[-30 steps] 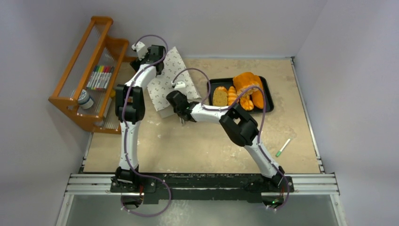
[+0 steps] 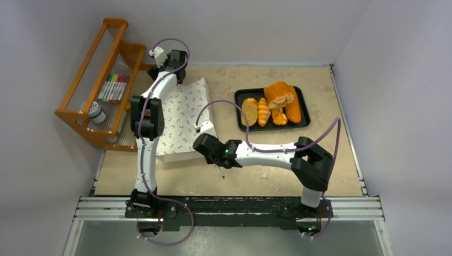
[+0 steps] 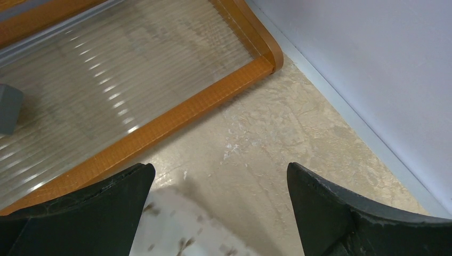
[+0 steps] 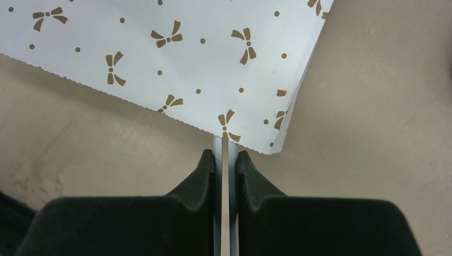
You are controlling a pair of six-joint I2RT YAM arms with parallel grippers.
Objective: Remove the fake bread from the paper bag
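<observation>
The white paper bag [image 2: 183, 109], printed with bows, lies left of centre in the top view; no bread shows inside it. Several pieces of fake bread [image 2: 263, 111] rest in a black tray at the right. My left gripper is open near the bag's back end, beside the shelf, with the bag's blurred paper below. My right gripper is at the bag's front edge, its two fingertips holding a thin silver tool, like tongs, whose two arms reach the paper's edge.
A wooden shelf [image 2: 80, 115] with markers and a jar stands at the left. Walls border the back and sides. The table [image 2: 266, 181] is clear in front of the tray except for a green-and-white marker at the right.
The right arm has moved toward the front of the table, and the paper bag has slid the same way, away from the back wall. The left arm is nearly still.
</observation>
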